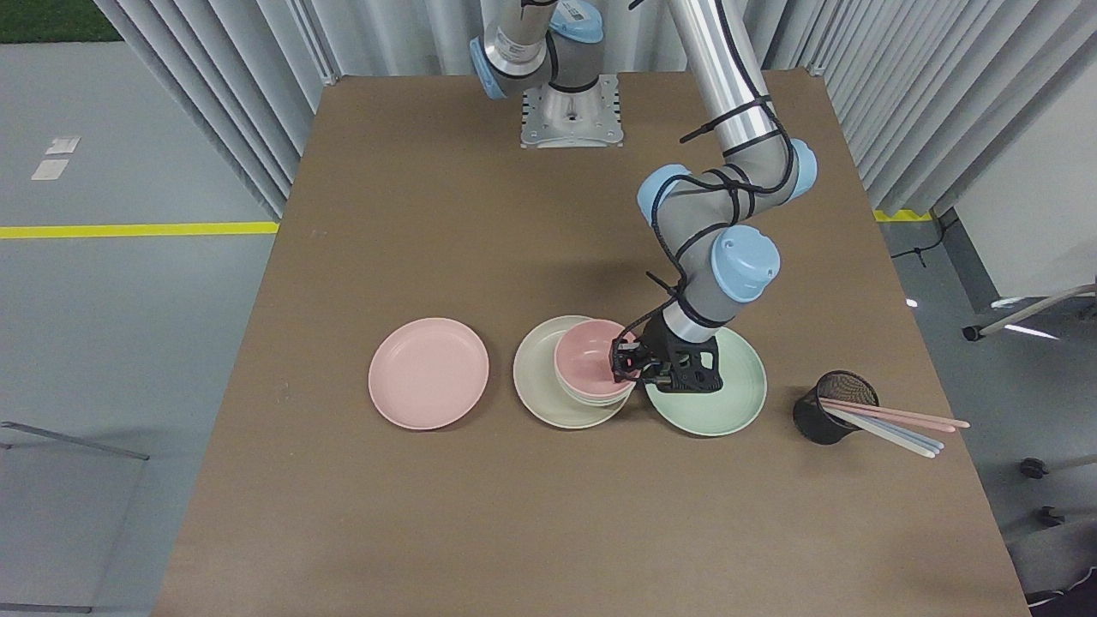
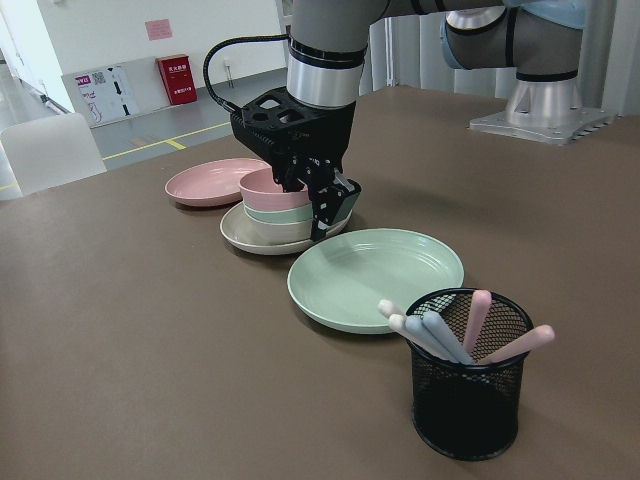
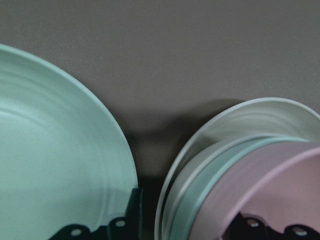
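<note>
My gripper (image 2: 312,200) is open, straddling the rims of a nested stack at its right side in the front view: a pink bowl (image 1: 587,356) over a mint bowl (image 2: 264,216) and a white bowl (image 3: 197,167), resting on a cream plate (image 1: 535,380). In the wrist view one finger sits inside the pink bowl, the other outside by the edge of the mint plate (image 1: 720,406); the fingertips are partly hidden. A pink plate (image 1: 428,372) lies separately to the left.
A black mesh cup (image 2: 466,405) with pink, blue and white chopsticks stands right of the mint plate. My arm's base (image 1: 572,123) is at the back. The table front (image 1: 566,514) is clear.
</note>
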